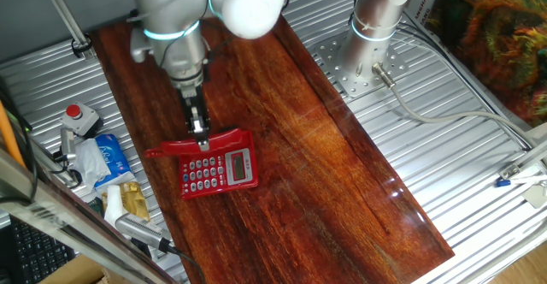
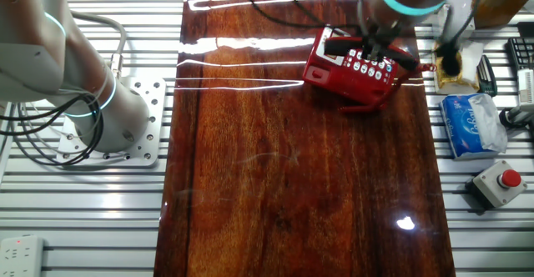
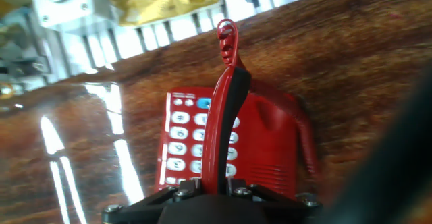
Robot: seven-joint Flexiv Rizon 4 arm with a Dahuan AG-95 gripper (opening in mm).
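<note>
A red telephone base (image 1: 219, 174) with white buttons and a small display lies on the dark wooden board (image 1: 299, 173). Along the base's edge in exterior view 1 runs the red handset (image 1: 224, 140), with my gripper (image 1: 199, 139) shut on its middle. The wrist view has the handset (image 3: 219, 133) running up from between the fingers, over the telephone base (image 3: 270, 150); its coiled cord (image 3: 228, 42) shows at the far end. In exterior view 2 the handset (image 2: 400, 57) crosses above the keypad. Whether it touches the base I cannot tell.
Beside the board lie a blue tissue pack (image 1: 111, 160), a grey box with a red button (image 1: 79, 117) and a gold packet (image 1: 134, 200). The base of my own arm (image 1: 376, 27) stands across the board. Much of the board is bare.
</note>
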